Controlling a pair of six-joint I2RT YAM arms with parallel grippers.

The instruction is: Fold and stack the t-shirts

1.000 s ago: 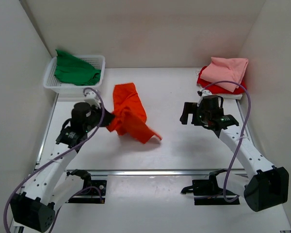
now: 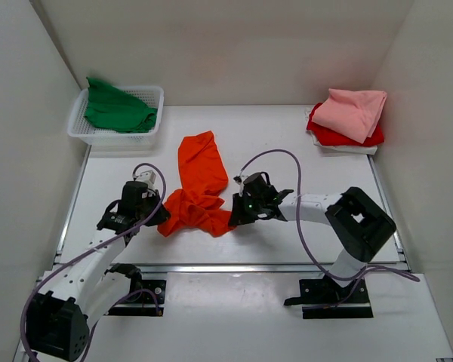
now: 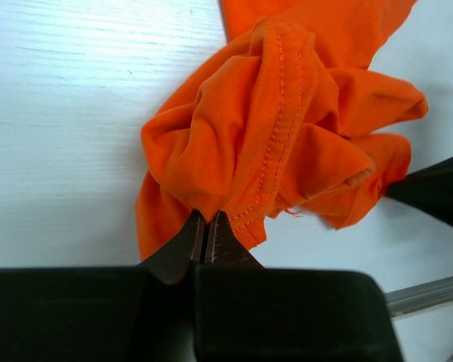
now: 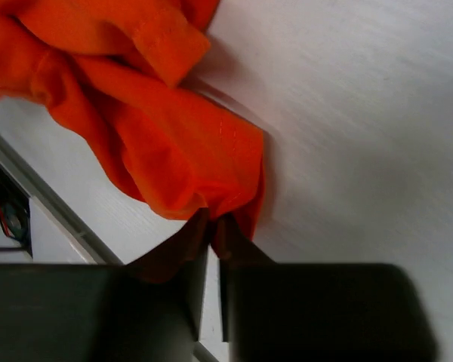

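An orange t-shirt lies crumpled on the white table, its back part stretched out flat and its front part bunched. My left gripper is shut on a fold of the orange cloth at the shirt's left side. On the opposite side, my right gripper is shut, the tip of a sleeve-like corner pinched at its fingertips. At the back right, a pink folded shirt rests on red and white ones. A green shirt is heaped in the basket.
The white basket stands at the back left against the wall. A metal rail runs along the table's front. Bare table lies between the orange shirt and the folded pile.
My right gripper has moved left and forward to the shirt's right corner and gone from open to shut. The left one has come down toward the front, bunching the cloth.
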